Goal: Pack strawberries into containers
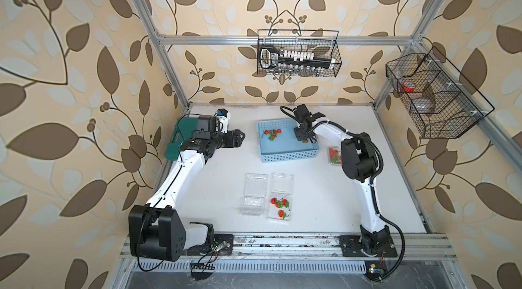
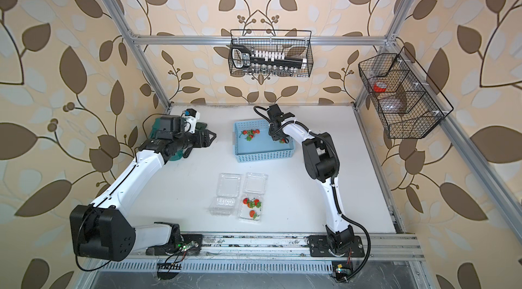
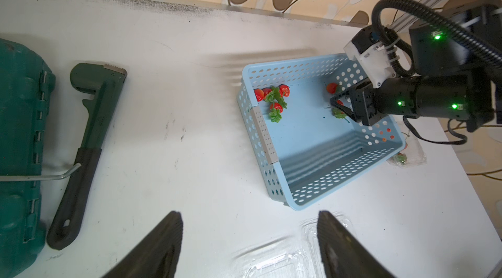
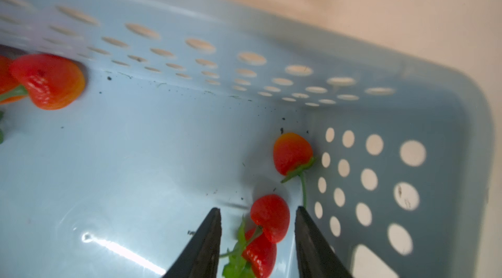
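Inside the blue basket (image 1: 288, 156), red strawberries with green leaves lie in two groups. The left group (image 3: 272, 97) sits against the left wall. At the right end, one strawberry (image 4: 292, 153) rests near the corner and two more strawberries (image 4: 269, 218) lie close together. My right gripper is open above that pair, its fingers on either side, nothing held. A clear container (image 1: 280, 207) at the front holds several strawberries, while the clear container (image 1: 253, 205) to its left is empty. Left of the basket, my left gripper stands open over bare table with nothing between its fingers.
Right of the basket is a packed strawberry container (image 1: 334, 154), partly behind the right arm. A green case (image 3: 18, 147) and a dark wrench (image 3: 86, 147) lie at the left. Bare table spreads between wrench and basket, and at the front right.
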